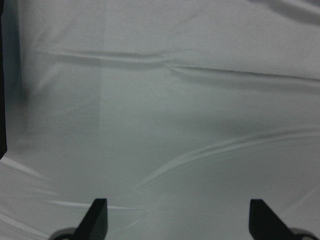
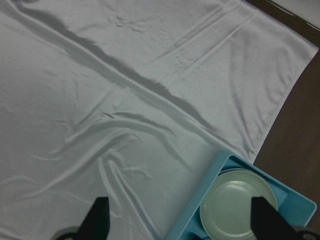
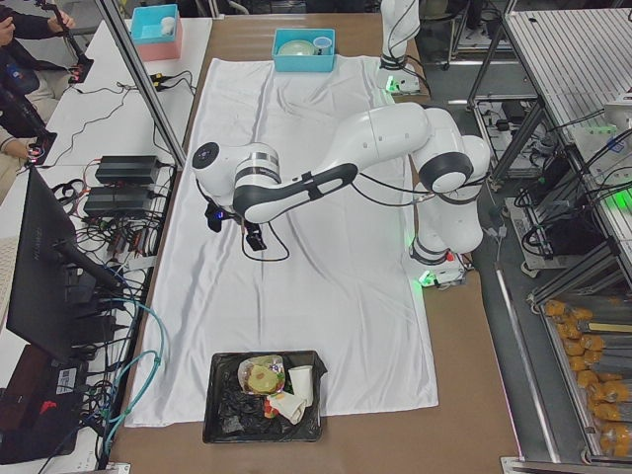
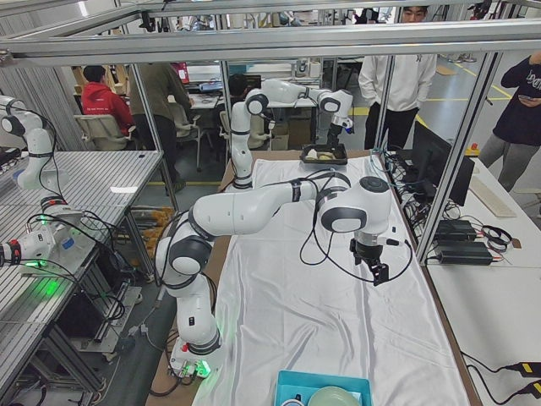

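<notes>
A white cloth (image 3: 296,316) covers the table. My left gripper hangs open over it, fingertips wide apart and only cloth below, in the left wrist view; a dark edge shows at that view's left. My right gripper is also open with nothing between its fingers, above the cloth near a teal box (image 2: 200,187) holding a pale green plate (image 2: 225,205). In the camera right view this gripper (image 4: 370,266) points down over the cloth. The camera left view also shows a cup (image 3: 322,43) in that box.
A black tray (image 3: 227,425) with food packages and napkins sits at the opposite end of the table from the teal box. Equipment, cables and a monitor (image 3: 39,267) line a side table. Metal posts frame the workspace. The cloth's middle is clear of objects.
</notes>
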